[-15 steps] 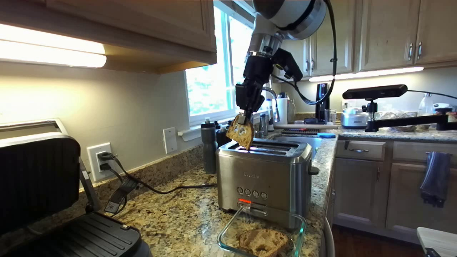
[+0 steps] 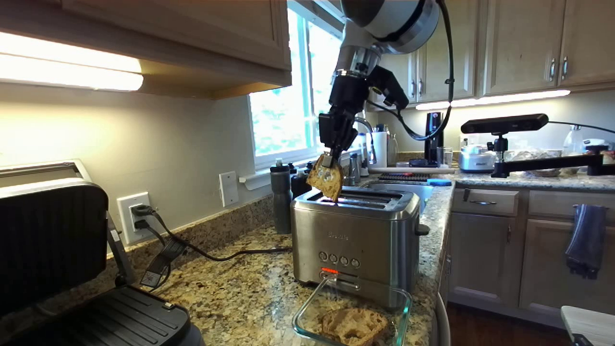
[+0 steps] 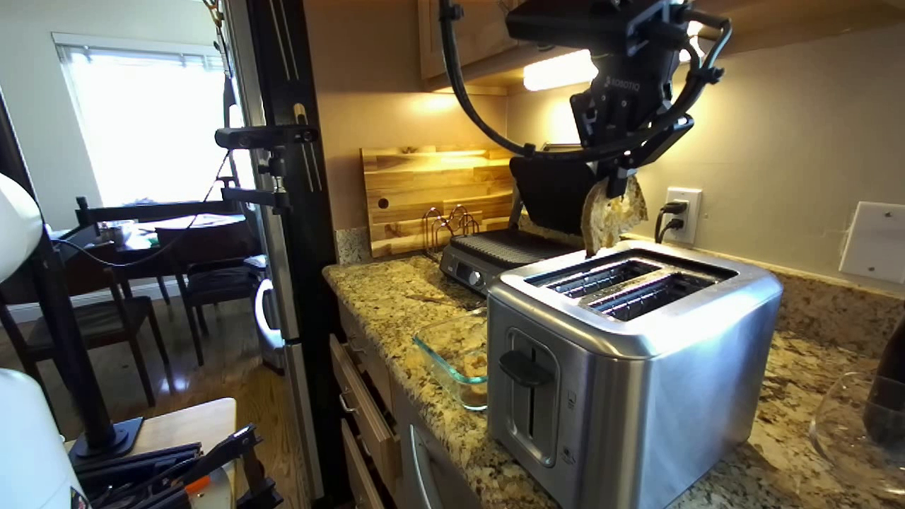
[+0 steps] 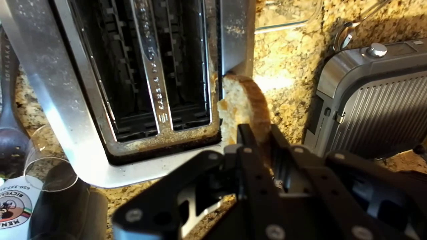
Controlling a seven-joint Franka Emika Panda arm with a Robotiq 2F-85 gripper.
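Note:
A slice of bread [image 2: 326, 178] hangs tilted from my gripper, which is shut on its upper edge. Below it stands the steel toaster [image 3: 632, 339], its two long slots empty in the wrist view. In that view the bread [image 4: 240, 104] overlaps the toaster's rim on the side facing the grill, outside the slots. Whether its low corner touches the rim, I cannot tell. Another bread slice [image 2: 354, 324] lies in the glass dish [image 2: 404, 314] in front of the toaster.
An open contact grill [image 2: 124, 314] occupies the left of the counter. Close behind the toaster stands a grey bottle [image 2: 281, 199]. A power cord [image 2: 230, 255] runs from the wall outlet to the toaster. Bare counter [image 2: 242, 288] lies between grill and dish.
The gripper and its bread have shifted very slightly to the right in the first exterior view. The toaster, the dish and the slice inside it have stayed put.

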